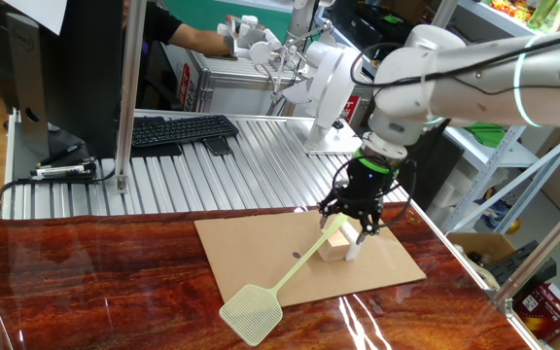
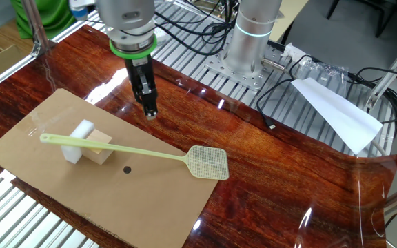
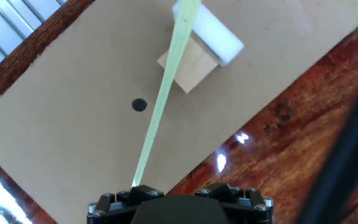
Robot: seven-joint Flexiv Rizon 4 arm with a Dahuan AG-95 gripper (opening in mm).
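A pale green fly swatter [image 2: 143, 151] lies with its handle propped across a small wooden block [image 2: 99, 156] and a white block [image 2: 80, 131]. Its mesh head [image 1: 252, 313] rests over the edge of the cardboard sheet. My gripper is open, its fingers spread wide and empty. In exterior view 2 the gripper [image 2: 150, 114] hangs above the dark table, off the cardboard and apart from the swatter. From exterior view 1 the gripper [image 1: 344, 229] overlaps the handle's end and partly hides the blocks.
The brown cardboard [image 2: 150, 207] bears a black dot [image 2: 127, 169] and lies on a glossy reddish-brown tabletop [image 1: 95, 282]. A keyboard [image 1: 185, 130] sits on the slatted metal surface behind. A white sheet [image 2: 336, 114] and loose cables lie near the arm's base [image 2: 243, 58].
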